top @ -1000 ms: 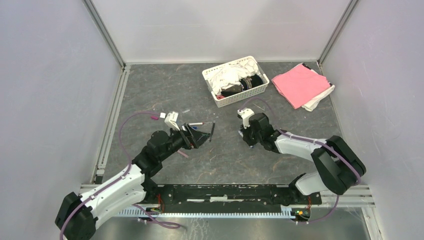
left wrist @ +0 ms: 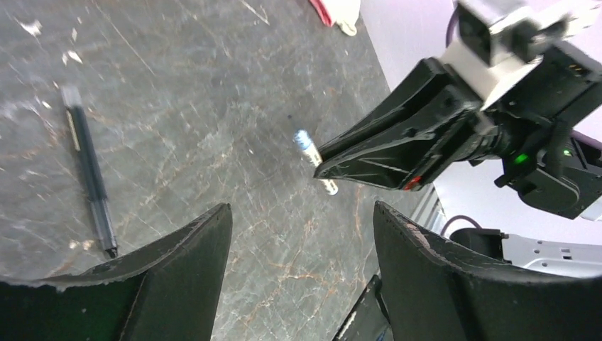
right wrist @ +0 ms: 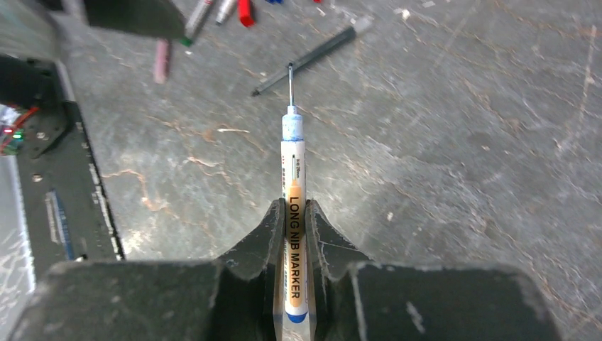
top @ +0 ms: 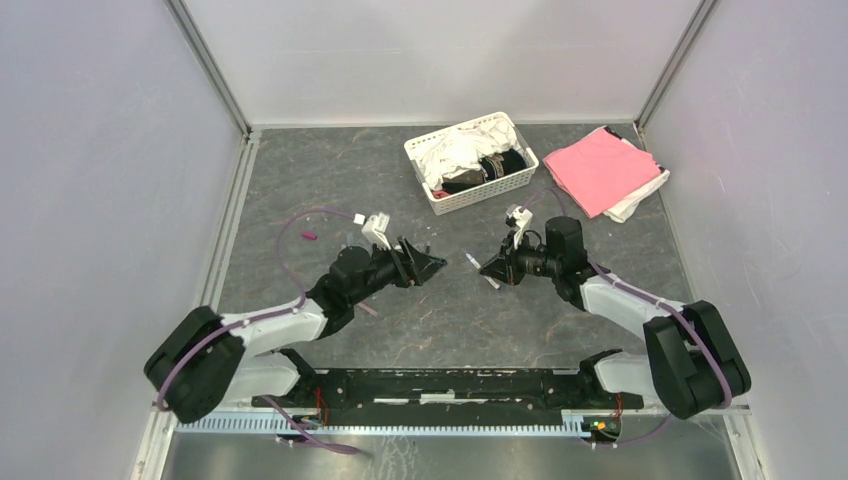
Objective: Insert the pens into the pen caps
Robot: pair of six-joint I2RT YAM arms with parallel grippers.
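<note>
A white long-nib marker (right wrist: 293, 163) with a blue collar, a blue end and a thin bare nib is clasped by my right gripper, which is shut around its body. The same marker (top: 473, 260) sticks out beside the right gripper in the top view, nib end towards the upper left. To the left, my left gripper (top: 441, 263) is open and faces it; between its fingers there is only bare table far below. A red cap (right wrist: 245, 13) lies at the top edge of the right wrist view. A magenta cap (top: 309, 236) lies far left.
A black pen (left wrist: 88, 167) lies on the table. A pink pen (right wrist: 162, 61) and a green-tipped one (right wrist: 197, 23) lie nearby. A white basket (top: 487, 194) with cloths stands at the back; folded pink cloth (top: 598, 170) is to its right. The front middle is clear.
My left gripper has moved right, towards the right one, now covering much of the black pen in the top view. The right arm has swung outward and the marker shows more clearly beside its gripper.
</note>
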